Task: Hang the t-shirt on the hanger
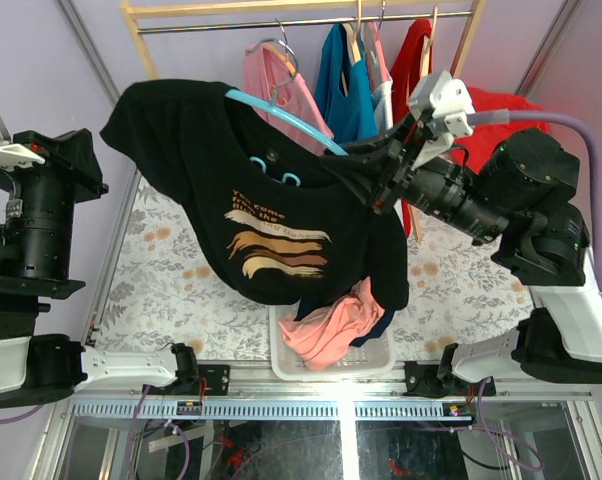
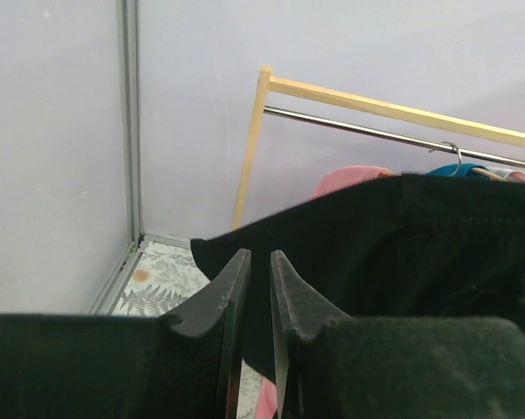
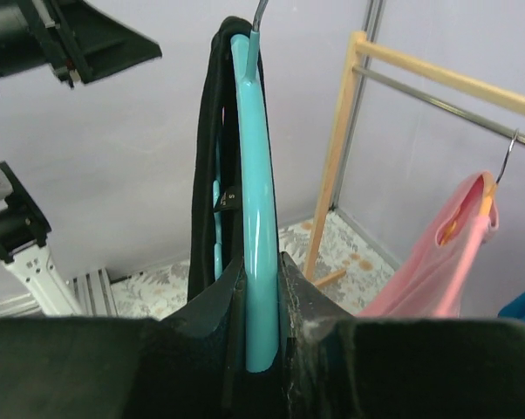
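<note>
The black t-shirt (image 1: 206, 185) with its printed chest hangs in mid-air on a light-blue hanger (image 1: 286, 118). The hanger's bar crosses the neck opening, and its far-left end is covered by the shirt's shoulder. Its metal hook (image 1: 284, 62) points up toward the rack. My right gripper is shut on the hanger's right end, with black cloth close beside it. My left gripper is slightly open; a narrow gap shows between its fingertips and nothing is gripped. It stands left of the shirt, apart from the sleeve, which appears beyond it in the left wrist view.
Behind, a wooden rack with a metal rail (image 1: 221, 27) carries a pink garment (image 1: 266, 80), a blue top (image 1: 343, 90) and a red one (image 1: 411, 60). Red cloth (image 1: 496, 105) lies at the back right. A white bin (image 1: 281, 355) with salmon cloth (image 1: 331, 328) stands below the shirt.
</note>
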